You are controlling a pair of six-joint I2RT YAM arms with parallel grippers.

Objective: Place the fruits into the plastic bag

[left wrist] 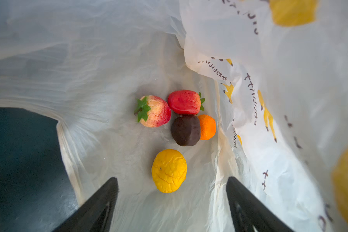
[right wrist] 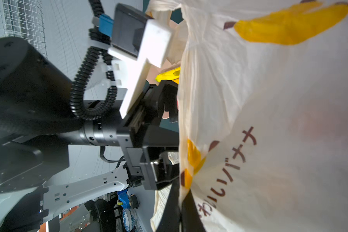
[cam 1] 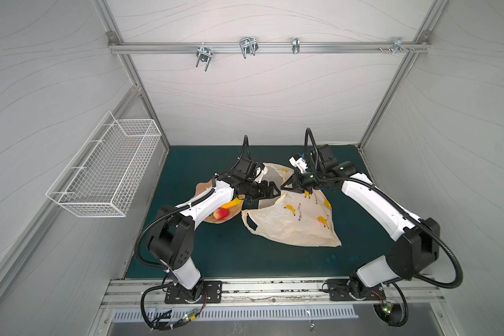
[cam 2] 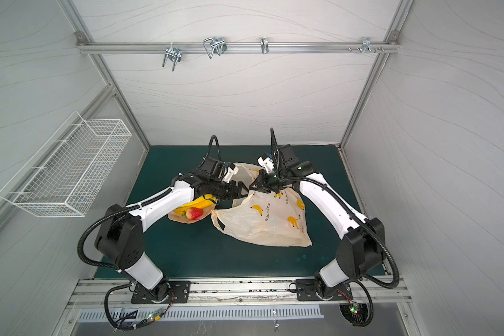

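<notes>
The cream plastic bag (cam 1: 280,226) with banana prints lies on the table, its mouth raised. My right gripper is shut on the bag's rim, holding it up. At the mouth, my left gripper (cam 1: 278,190) stands open, nothing between its fingers. Within the bag, the left wrist view shows a yellow fruit (left wrist: 169,171), a dark round fruit (left wrist: 185,130), a small orange one (left wrist: 207,127), a red strawberry (left wrist: 184,102) and a paler leafed fruit (left wrist: 156,111). A pinkish bowl (cam 1: 202,188) holds yellow bananas (cam 2: 197,203) and a red fruit (cam 2: 194,213); the left arm partly covers it.
A white wire basket (cam 1: 103,173) hangs on the left wall, above table height. Both arms meet closely over the bag's mouth. The green tabletop (cam 1: 229,260) is bare in front of the bag and along the right.
</notes>
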